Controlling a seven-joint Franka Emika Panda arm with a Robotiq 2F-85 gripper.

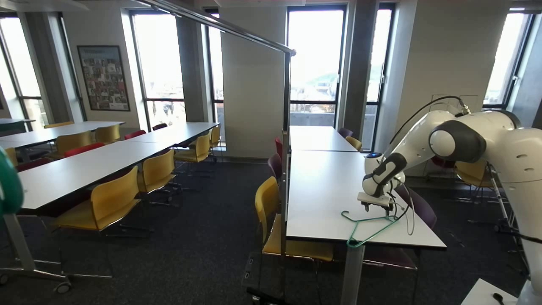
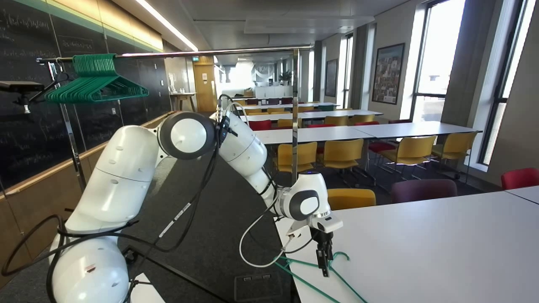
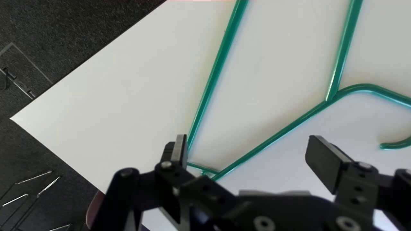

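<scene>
A green plastic hanger lies flat on the white table, close to its near edge. Above one end of it hovers my gripper, pointing down. Seen from the wrist, the fingers stand wide apart, and the hanger's corner with one of its bars shows beyond the gap between the fingers. One finger overlaps the lower end of the long bar in that view; touching cannot be told. The hanger's hook curls off to the right, outside the fingers. Nothing is held.
A metal rail carries several green hangers at its far-left end; its upright post stands beside the table. Yellow, purple and red chairs line the table's side. The rest of the tabletop is clear.
</scene>
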